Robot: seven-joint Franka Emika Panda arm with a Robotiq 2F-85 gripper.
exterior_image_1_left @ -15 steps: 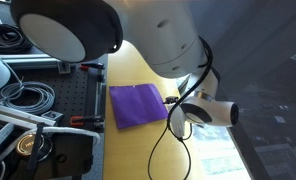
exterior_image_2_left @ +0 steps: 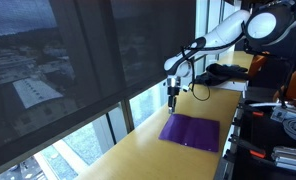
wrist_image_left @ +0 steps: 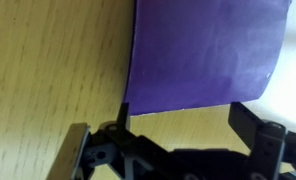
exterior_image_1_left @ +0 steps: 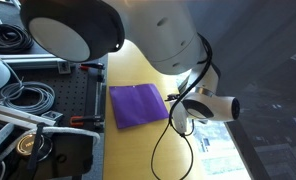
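Observation:
A purple sheet, perhaps folded cloth (exterior_image_1_left: pixel 138 105), lies flat on the wooden table, with a crease across it in exterior view 2. My gripper (exterior_image_2_left: pixel 172 107) is above the table by the sheet's far-left edge in that view. Seen from the wrist, the purple sheet (wrist_image_left: pixel 203 50) fills the upper middle and right. One of its edges faces the space between my open fingers. Nothing is held between them, and the gripper appears clear of the sheet.
Bare table (exterior_image_2_left: pixel 118 155) stretches left and in front of the sheet. Along one side runs a window with a dark blind (exterior_image_2_left: pixel 58 60). A black toolbox or cart with coiled cables (exterior_image_1_left: pixel 28 97) stands beside the table. A loose cable hangs from my arm.
The arm has shifted very slightly, with its wrist a touch farther right in exterior view 1. The purple sheet has stayed where it was.

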